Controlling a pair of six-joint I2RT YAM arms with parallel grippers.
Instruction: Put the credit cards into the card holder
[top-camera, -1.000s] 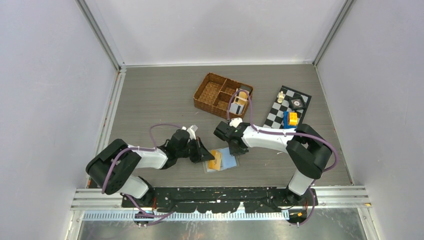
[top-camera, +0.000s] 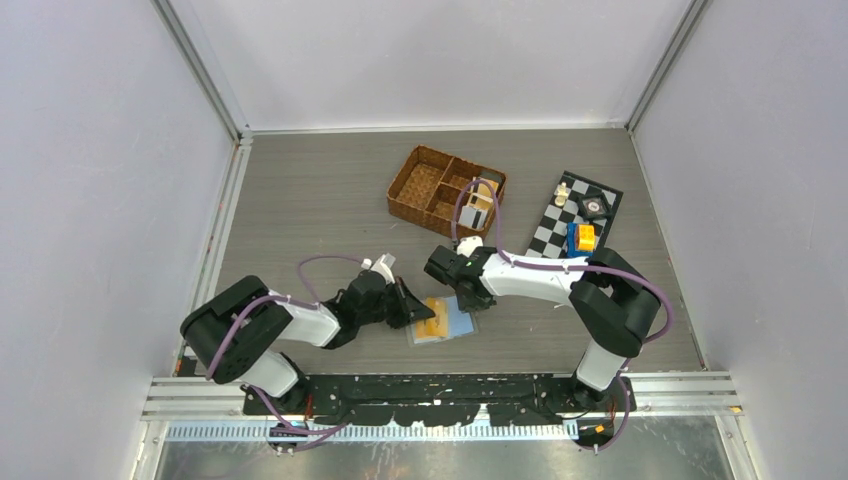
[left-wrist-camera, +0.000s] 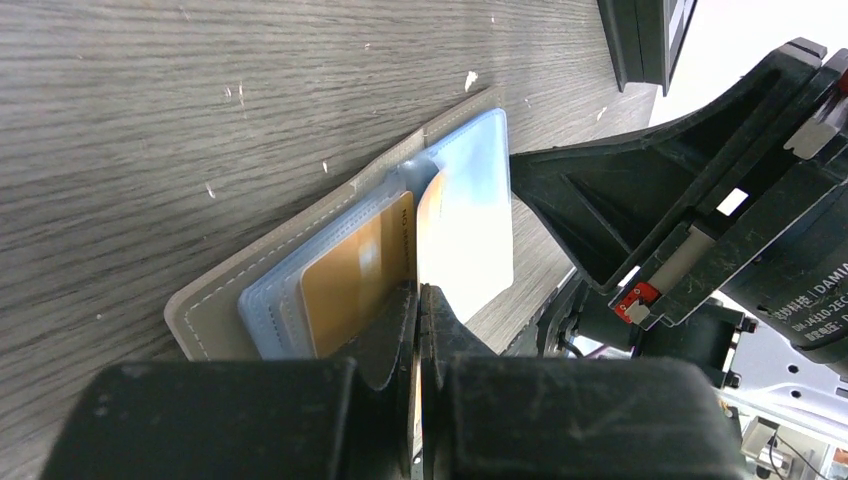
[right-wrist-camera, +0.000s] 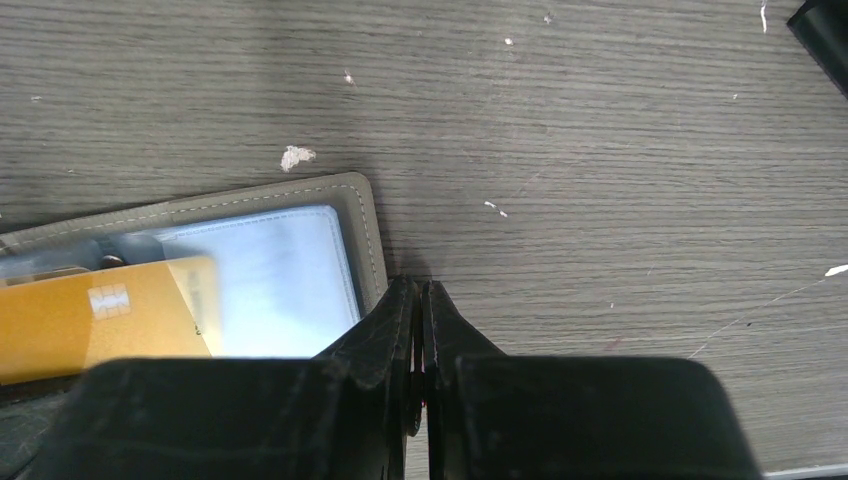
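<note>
The card holder (right-wrist-camera: 290, 265), grey with stitched edges and light-blue pockets, lies open on the table. My left gripper is shut on an orange card with a chip, seen nearly edge-on between its fingertips in the left wrist view. The card stands over the blue pockets, its far end near the right-hand blue pocket; whether it is inside a slot I cannot tell. Another orange card (left-wrist-camera: 360, 265) lies in the left-hand pocket. At the holder's right edge my right gripper is shut; the pinched part is hidden by its fingers.
A wicker basket (top-camera: 410, 207) with compartments, some holding small items, stands behind the arms. To the right lies a chequered board (top-camera: 550, 235) bearing a yellow-and-blue object (top-camera: 582, 238). The table's left side is clear.
My left gripper has shifted slightly right and nearer the front edge, with the orange card. The right arm has moved only a hair left; the holder stays in place.
</note>
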